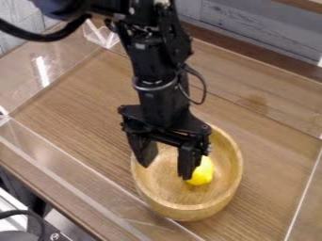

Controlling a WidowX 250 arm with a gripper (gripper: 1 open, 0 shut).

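My black gripper (167, 141) hangs from the top of the camera view, over a wooden bowl (174, 196) near the lower middle. It is open, its fingers spread apart above the bowl. A yellow object (201, 174) lies in the right part of the bowl, beside and partly behind the right finger.
The bowl stands on a wooden table (70, 113), with bare room to the left and right. A dark cable runs along the lower left corner, and clear plastic edges show at the far left.
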